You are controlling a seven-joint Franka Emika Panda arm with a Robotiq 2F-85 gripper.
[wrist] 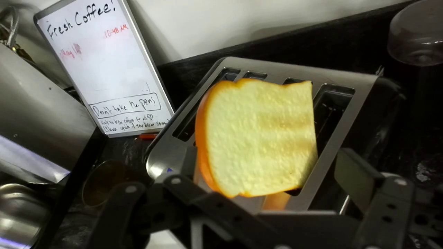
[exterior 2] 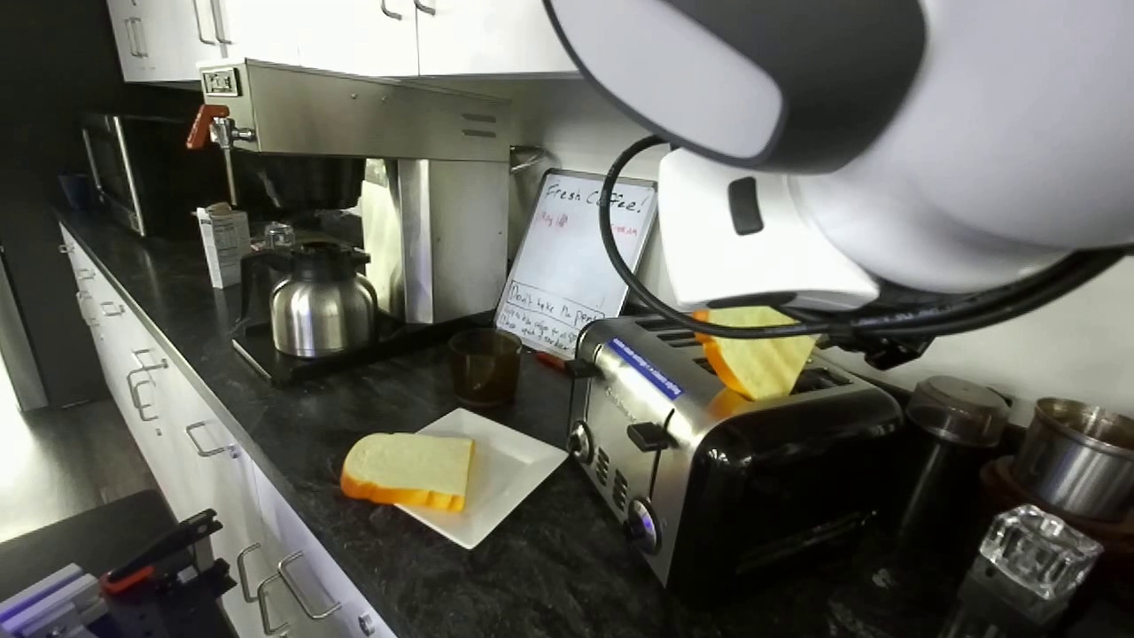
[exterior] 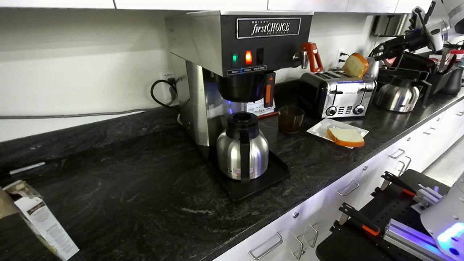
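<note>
A slice of bread (wrist: 257, 137) leans tilted in one of the right-hand slots of the steel toaster (wrist: 245, 64). In exterior view 2 that tilted slice (exterior 2: 757, 356) pokes up from the right-hand slots of the toaster (exterior 2: 680, 436). My gripper is open, its fingers (wrist: 353, 176) spread wide at the slice's near end. The right finger stands clear of the bread; whether the left one touches it I cannot tell. A second bread slice (exterior 2: 409, 468) lies partly over the edge of a white square plate (exterior 2: 516, 468).
Left of the toaster are a brown cup (exterior 2: 484, 367), a whiteboard (wrist: 104, 70) and the coffee maker with its carafe (exterior: 242, 152). A clear-lidded jar (exterior 2: 957, 409) and a metal cup (exterior 2: 1084, 457) stand to its right. Counter left of the coffee maker is mostly clear.
</note>
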